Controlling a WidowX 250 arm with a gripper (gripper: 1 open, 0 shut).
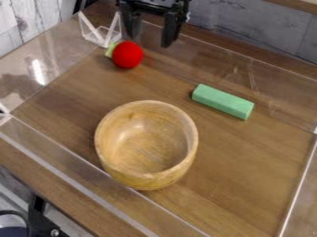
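Note:
My black gripper (151,30) is at the top of the view, its two fingers spread apart, above and slightly right of a red ball (128,55). A small light green object sits just behind the ball's left side. A green block (223,101) lies on the wooden table to the right. A large wooden bowl (145,145) stands in the front middle.
A clear plastic stand (100,31) stands at the back left, beside the ball. The table (254,176) is otherwise bare to the right of the bowl and on the left side. A wall edge runs along the back.

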